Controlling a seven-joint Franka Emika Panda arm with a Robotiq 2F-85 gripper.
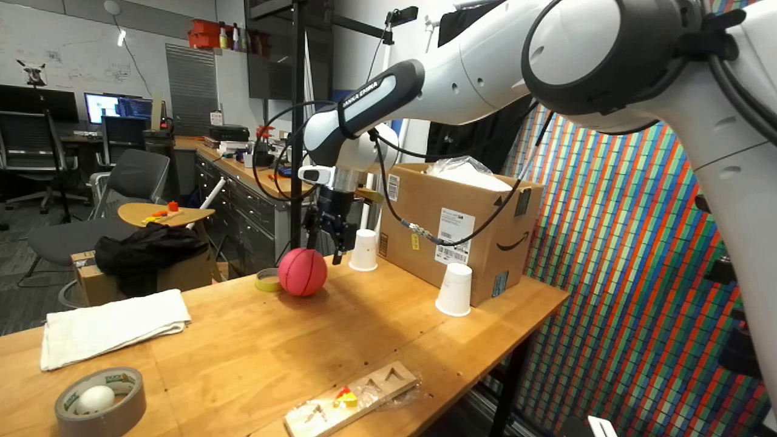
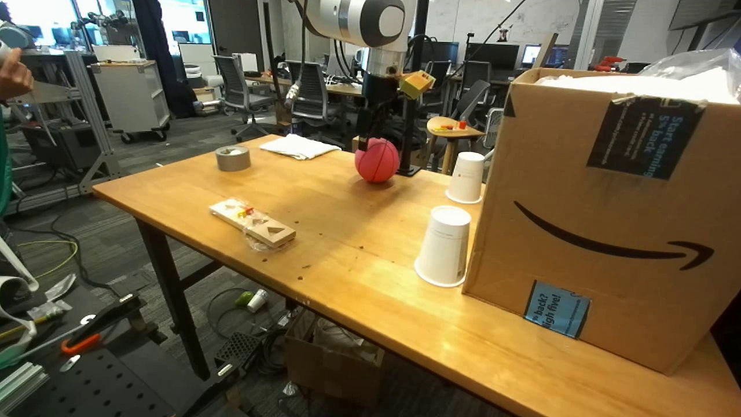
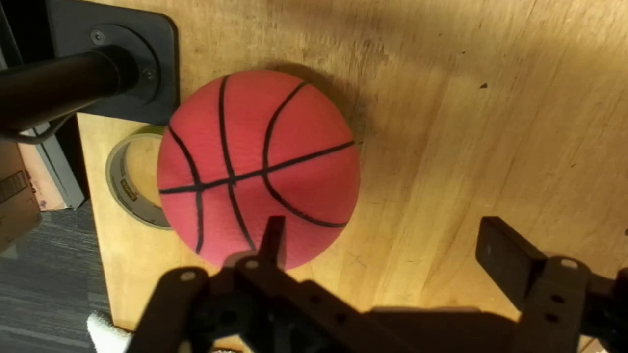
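Note:
A red ball with black basketball lines (image 3: 253, 170) rests on the wooden table, near its far edge in exterior view 1. My gripper is open, its two fingers wide apart. In the wrist view, one finger (image 3: 274, 241) overlaps the lower part of the ball, while the other finger (image 3: 507, 259) is over bare wood to the right. Seen from exterior view 1, the gripper (image 1: 325, 251) hangs just above and right of the ball (image 1: 302, 272). Bare table shows between the fingertips, with nothing held. Whether a finger touches the ball I cannot tell.
A tape roll (image 3: 132, 194) and a black post base (image 3: 153, 70) crowd the ball's left side. Two white cups (image 1: 364, 251) stand near a large cardboard box (image 2: 604, 229). A wooden puzzle board (image 1: 353, 399), grey tape (image 1: 131, 404) and white cloth (image 1: 116, 326) lie elsewhere. Mid-table is clear.

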